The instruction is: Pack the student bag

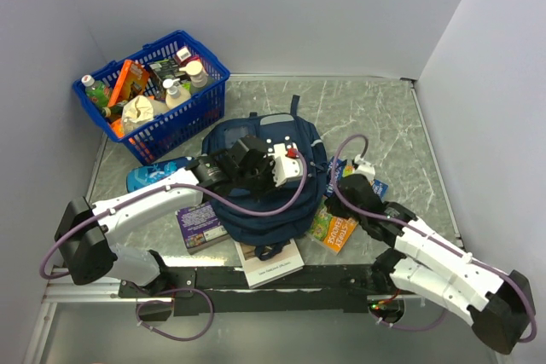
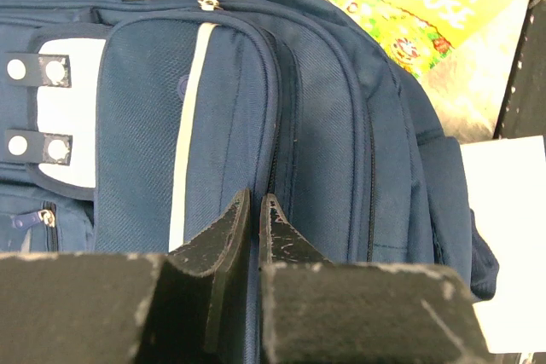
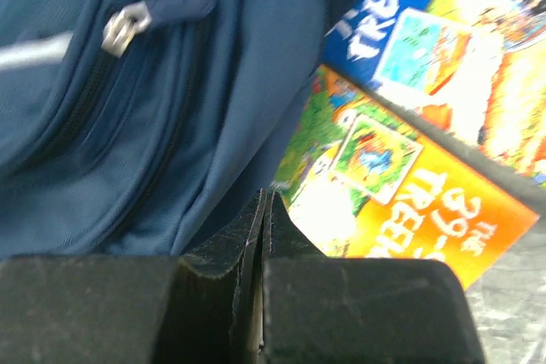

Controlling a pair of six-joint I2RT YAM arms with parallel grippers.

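The navy backpack [image 1: 257, 220] lies on the grey tabletop, its zip pull [image 3: 177, 6] near the top of the right wrist view. My left gripper is shut on a raised fold of the backpack. My right gripper is shut, with nothing seen between its fingers, just off the backpack's right side over an orange Treehouse book [image 3: 420, 221]. A blue book [image 3: 369, 14] lies above that one. A purple book [image 1: 200, 226] and a white book [image 1: 270, 265] lie left of and below the bag.
A blue basket [image 1: 175, 121] of bottles and packets stands at the back left. A light-blue case [image 1: 154, 175] lies left of the backpack. Bare tabletop [image 1: 384, 112] is open at the back right, bordered by walls.
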